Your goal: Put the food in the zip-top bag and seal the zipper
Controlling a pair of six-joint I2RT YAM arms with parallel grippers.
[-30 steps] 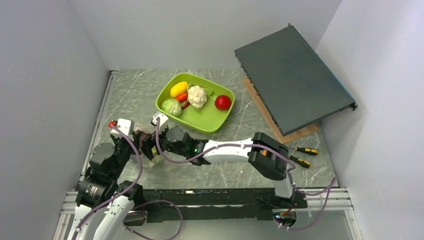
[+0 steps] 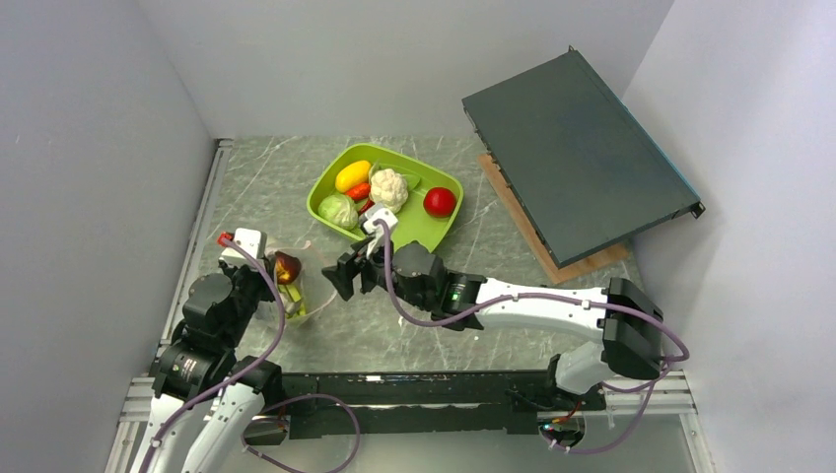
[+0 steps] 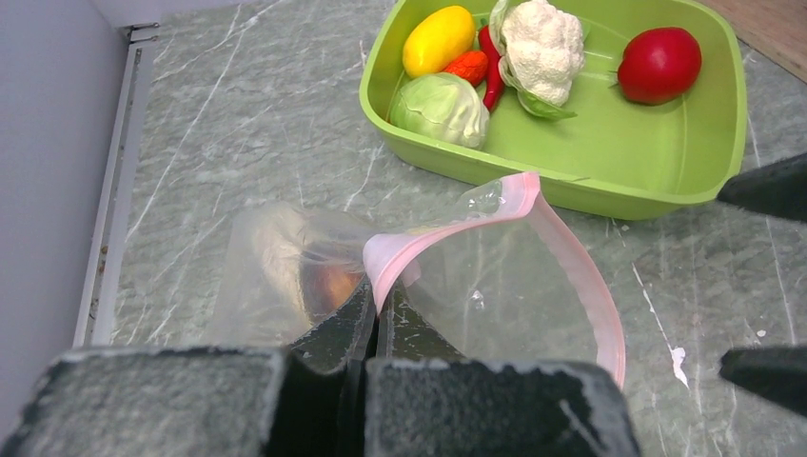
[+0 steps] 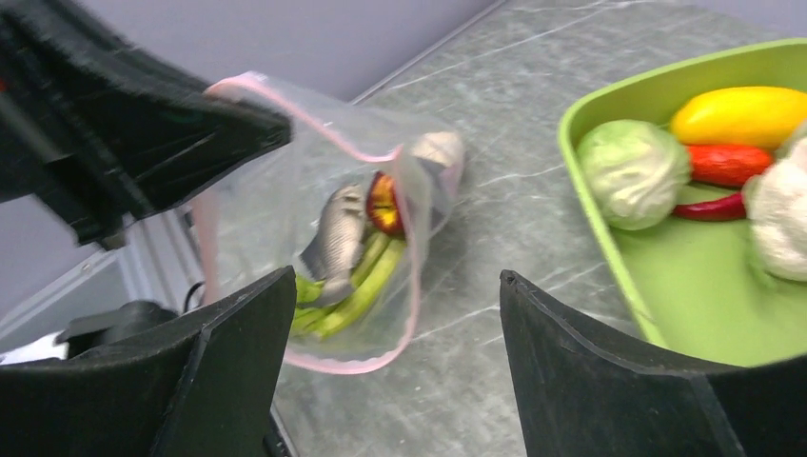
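A clear zip top bag (image 4: 257,205) with a pink zipper rim stands on the counter at the left, its mouth wide open. Inside, the right wrist view shows a grey fish (image 4: 340,233), a green-yellow banana-like item (image 4: 366,286) and a dark red and yellow item (image 4: 383,203). My left gripper is shut on the bag's pink rim (image 3: 385,249). To the right of the bag, my right gripper (image 2: 345,281) hangs apart from it; its fingers (image 4: 542,333) are spread, with nothing between them.
Behind the bag is a green basket (image 2: 455,209) with a cauliflower (image 2: 388,189), cabbage (image 2: 338,212), yellow item (image 2: 352,176), red peppers and a red round vegetable (image 2: 440,202). A dark panel (image 2: 582,158) fills the back right. Front-centre counter is clear.
My right arm has moved right, away from the bag, leaving its contents more visible from above. My left gripper has stayed almost in place.
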